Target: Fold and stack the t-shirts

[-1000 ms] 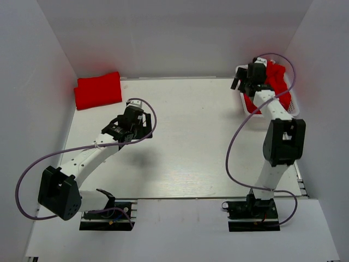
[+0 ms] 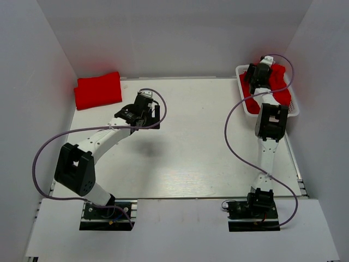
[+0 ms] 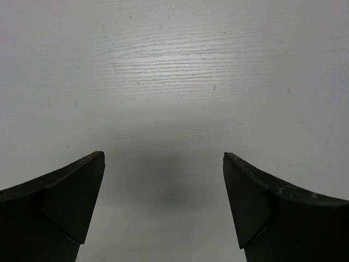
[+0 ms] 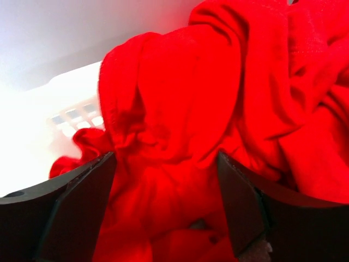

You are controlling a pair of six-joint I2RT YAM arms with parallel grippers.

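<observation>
A folded red t-shirt stack [image 2: 98, 91] lies at the back left of the table. Crumpled red shirts [image 2: 279, 82] fill the white basket at the back right. My right gripper is down in the basket, its fingers apart over red fabric; whether cloth is caught between them is not clear. Over bare table right of the folded stack, my left gripper stands open, empty.
The white basket [image 2: 294, 109] sits against the back and right walls. The middle and front of the table [image 2: 191, 142] are clear. Purple cables arch over both arms.
My right gripper has moved from the basket's left rim further into it among the shirts. My left arm has shifted a little to the right.
</observation>
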